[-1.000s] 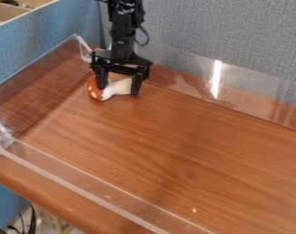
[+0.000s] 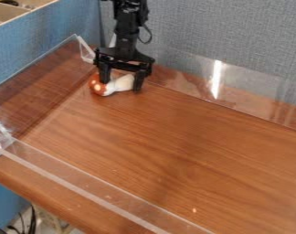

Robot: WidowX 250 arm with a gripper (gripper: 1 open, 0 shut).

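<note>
The black gripper [image 2: 120, 80] is low over the back left of the wooden surface, its two fingers straddling a toy mushroom [image 2: 100, 87] with an orange spotted cap and a pale stem. The toy lies on its side, cap to the left, stem between or just behind the fingers. Whether the fingers press on it is hard to tell at this size.
Clear plastic walls [image 2: 216, 79] edge the wooden table [image 2: 175, 155]. A blue padded side with a wooden bin [image 2: 6, 11] stands at the upper left. The middle and right of the table are bare.
The gripper and the toy have shifted very slightly to the right over the last second.
</note>
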